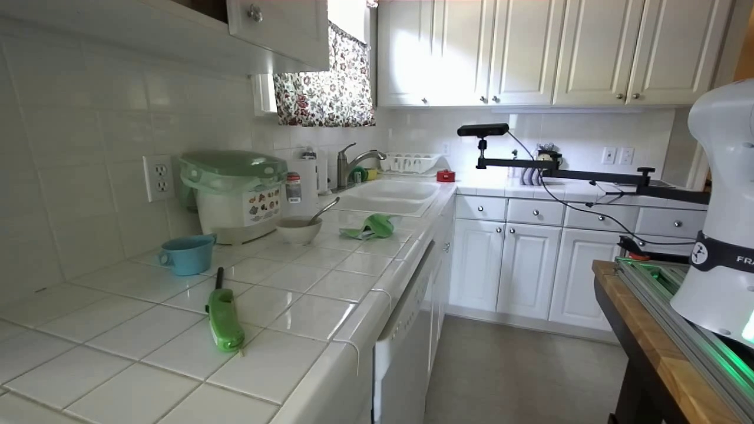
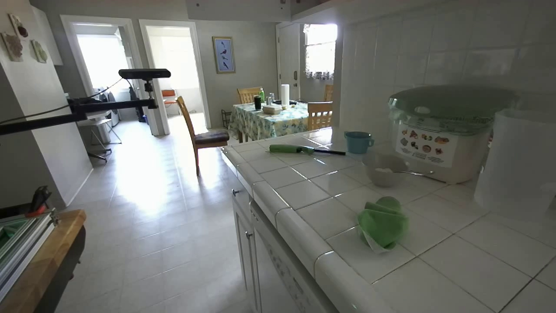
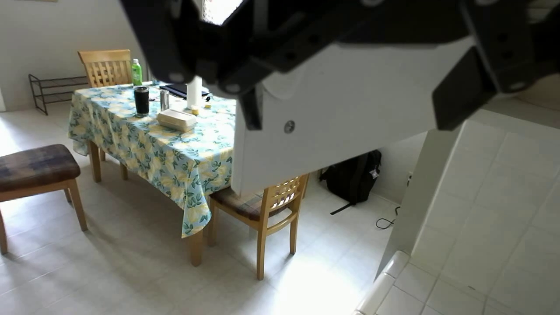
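Observation:
My gripper shows only in the wrist view, with its dark fingers (image 3: 464,89) spread wide. Across the gap runs a white panel (image 3: 336,105) with a small round knob; I cannot tell how close it is, and neither finger clearly grips it. In exterior view 1 the green lighter (image 1: 224,321) lies on the tiled counter, near a blue cup (image 1: 189,254). Farther back are a bowl (image 1: 298,232) with a spoon in it and a crumpled green cloth (image 1: 379,225). Both exterior views leave the gripper out of frame.
An upper cabinet (image 1: 290,32) overhangs the counter, with a dark opening left of its knobbed door. A green-lidded bin (image 1: 237,205) stands by the wall. In the wrist view, a cloth-covered table (image 3: 152,141) and a chair (image 3: 278,210) are beyond the counter. Floor (image 1: 488,367) is clear between counter and robot bench.

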